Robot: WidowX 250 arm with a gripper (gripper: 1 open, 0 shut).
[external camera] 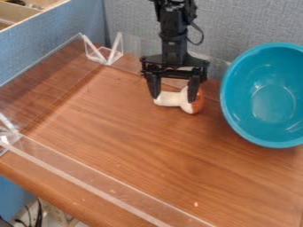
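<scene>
My black gripper (174,90) points down near the back of the wooden table, its fingers open around a small white object with an orange part (178,99) lying on the surface. Whether the fingers touch it, I cannot tell. A large turquoise bowl (263,106) sits to the right of the gripper.
The wooden table (142,160) is clear in the middle and front. Clear plastic edging with white corner brackets (102,53) runs round it. A grey wall stands behind, and a blue-sided box with compartments (35,62) is at the left.
</scene>
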